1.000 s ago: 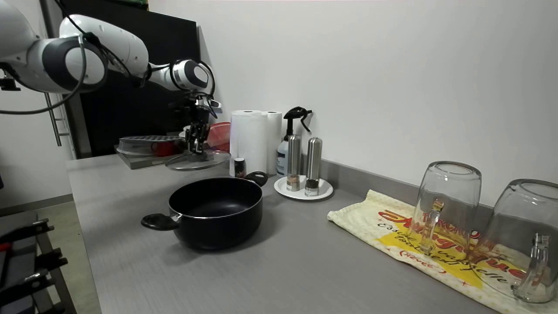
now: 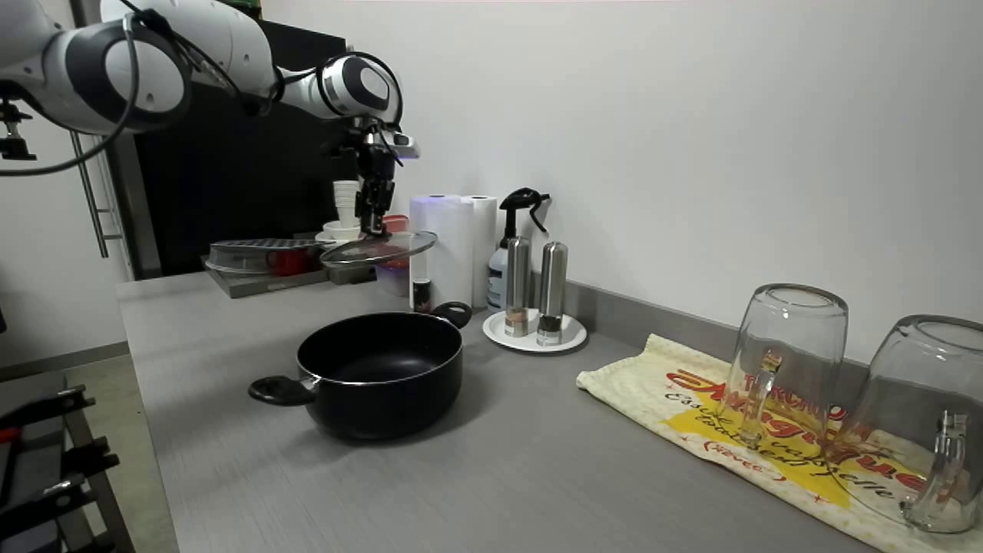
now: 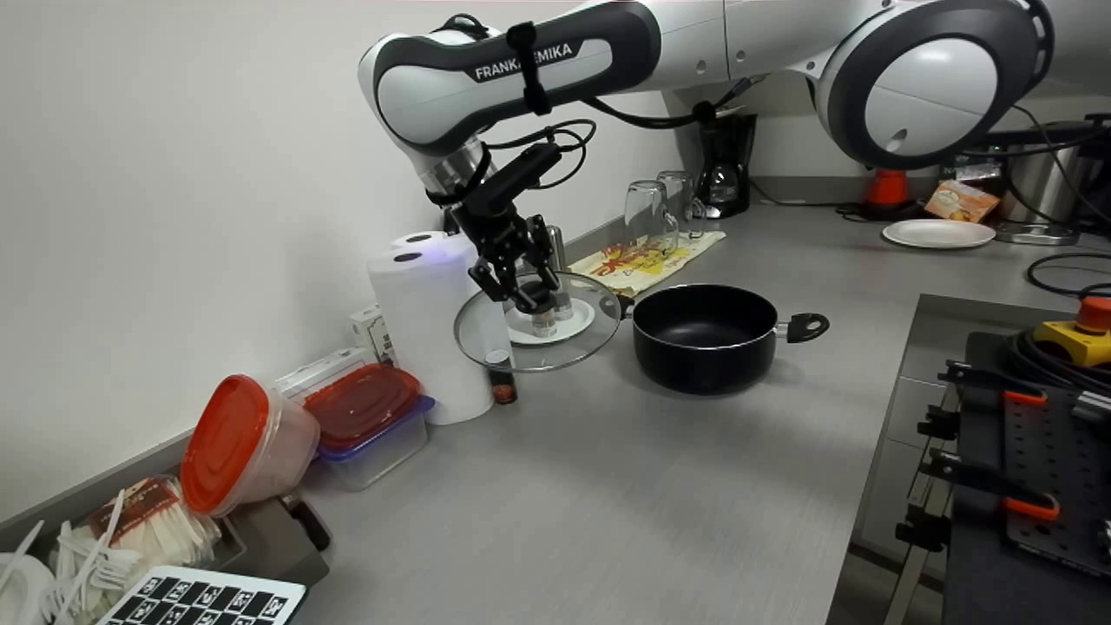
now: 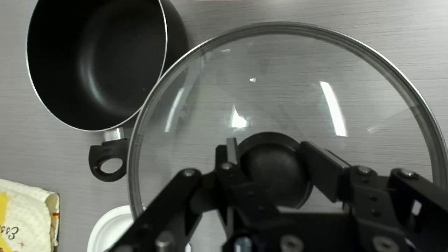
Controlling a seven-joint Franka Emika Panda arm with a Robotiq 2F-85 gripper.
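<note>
My gripper is shut on the round black knob (image 4: 275,174) of a glass lid (image 4: 289,75). In exterior view 1 the lid (image 2: 405,245) hangs in the air, slightly tilted, behind the pot and in front of the paper towels. A black two-handled pot (image 2: 382,401) stands uncovered and empty on the counter. From exterior view 2, the lid (image 3: 557,359) is held to the left of the pot (image 3: 703,349). The wrist view has the pot (image 4: 96,63) at upper left, its rim partly overlapped by the lid's edge.
Paper towel rolls (image 2: 442,249), a spray bottle (image 2: 498,272) and a white plate (image 2: 576,333) with two grinders line the wall. A small dark-bodied jar (image 3: 502,384) stands by the towels. Glass mugs (image 2: 783,369) rest on a cloth (image 2: 645,396). Counter in front of the pot is clear.
The arm has lifted the lid higher above the counter and carried it a little to the right in exterior view 1, towards the paper towels. The pot has stayed in place.
</note>
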